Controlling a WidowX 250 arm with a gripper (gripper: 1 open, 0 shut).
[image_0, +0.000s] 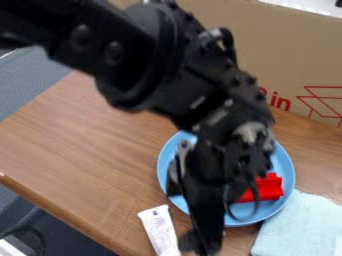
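Observation:
The black gripper (201, 225) hangs over the front left part of the blue plate (271, 208), its fingers reaching down past the plate's near side; its opening is hard to confirm by eye, as the fingers are dark and blurred. A red object (263, 189) lies on the plate, partly hidden behind the gripper. A white tube (159, 229) lies on the wooden table just left of the gripper's lower end.
A light blue cloth (297, 232) lies at the front right. A cardboard box (267, 50) stands at the back. The left of the wooden table (80, 150) is clear, with its edge and a dark area beyond.

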